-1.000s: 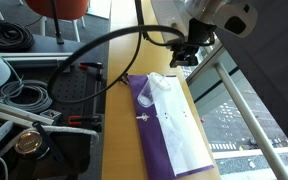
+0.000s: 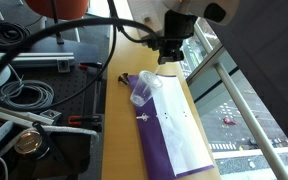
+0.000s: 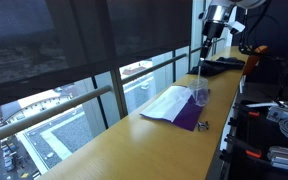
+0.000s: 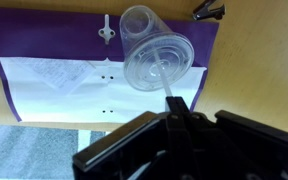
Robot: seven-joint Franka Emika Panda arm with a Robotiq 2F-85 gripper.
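Observation:
A clear plastic cup point(image 4: 144, 45) with a round rim hangs from a straw above a purple mat with a white sheet point(image 4: 94, 85). My gripper is above it, fingertips close together. A thin pale straw point(image 4: 160, 70) runs from the fingertips into the cup's mouth, and it looks pinched there. Its lower end is inside the cup. In exterior view 2 the gripper point(image 3: 201, 50) sits over the cup point(image 3: 201, 93). Exterior view 1 shows the cup point(image 2: 145, 90) at the mat's upper end.
A small pale hook piece lies on the purple strip. A dark clip point(image 4: 209, 10) is on the wooden table beside the mat. Windows point(image 3: 134, 85) border one side, and the near stretch of the table point(image 3: 134, 155) is clear. A black cable loops in front of exterior view 1.
In exterior view 1 the gripper has shifted left. The cup has moved left too, and the mat looks unmoved.

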